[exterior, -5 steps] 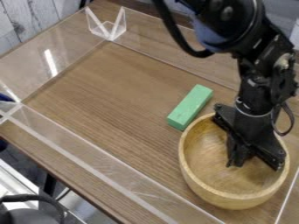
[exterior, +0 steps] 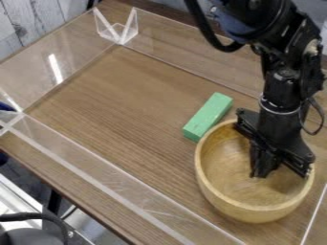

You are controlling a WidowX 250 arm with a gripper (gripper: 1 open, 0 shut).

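Observation:
A large tan bowl [exterior: 230, 191] sits on the wooden table at the lower right. My black gripper [exterior: 261, 165] reaches down into it from the upper right, its fingertips inside the bowl near the back half. The fingers look shut; I cannot see anything between them, though the tips are small and dark. A green block [exterior: 207, 116] lies on the table just behind and left of the bowl.
The wooden table [exterior: 109, 105] is otherwise bare to the left and behind. Clear plastic walls run along its edges, with a small transparent piece [exterior: 117, 32] at the back left. Dark cables lie at the lower left.
The gripper and arm have shifted slightly within the bowl, and the bowl appears nudged a little upward in the view. The green block is unchanged.

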